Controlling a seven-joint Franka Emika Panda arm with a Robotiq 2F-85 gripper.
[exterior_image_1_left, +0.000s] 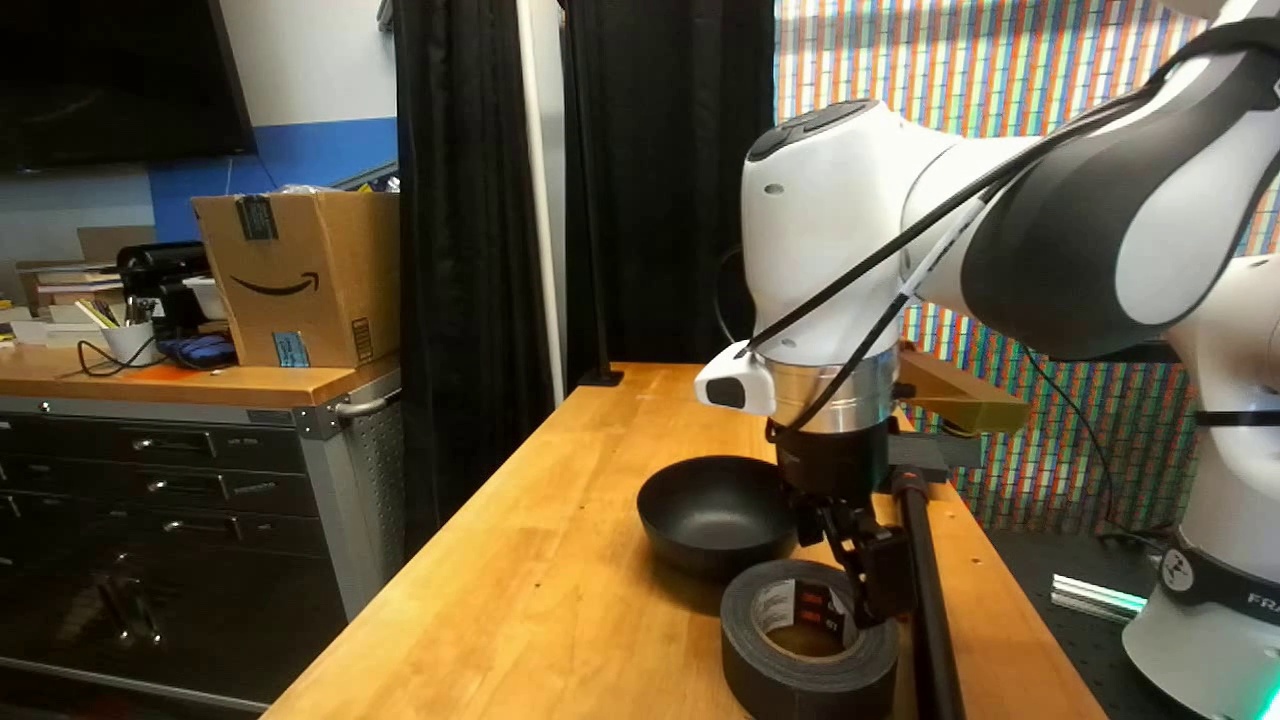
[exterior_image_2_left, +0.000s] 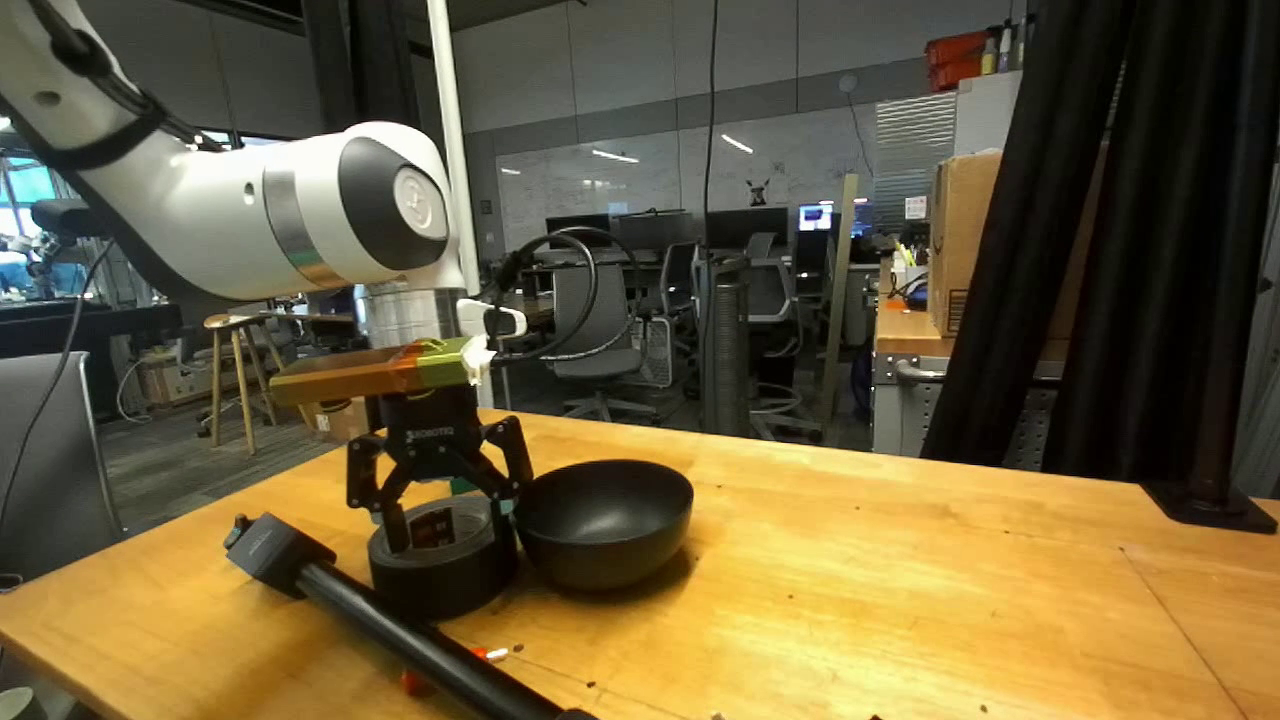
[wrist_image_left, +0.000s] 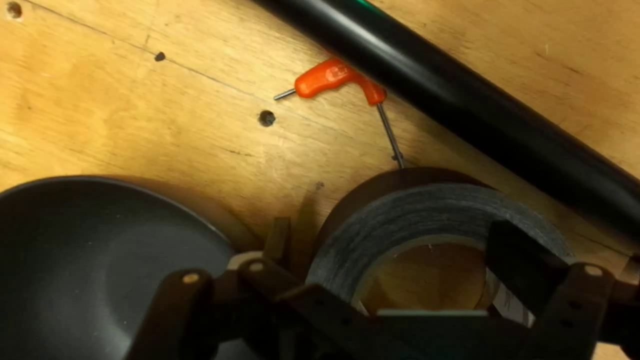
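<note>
A roll of dark grey tape lies flat on the table, its hole facing up, beside a black bowl. My gripper is directly above the roll, pointing down and open. From the wrist view, one of its fingers hangs in the gap between the bowl and the tape roll. The opposite finger reaches over the far part of the ring, near its hole. Whether either finger touches the tape cannot be told. Nothing is gripped.
A black bar with a block-shaped end lies close beside the tape. An orange-handled hex key lies partly under that bar, its shaft reaching toward the roll. Bare table stretches beyond the bowl.
</note>
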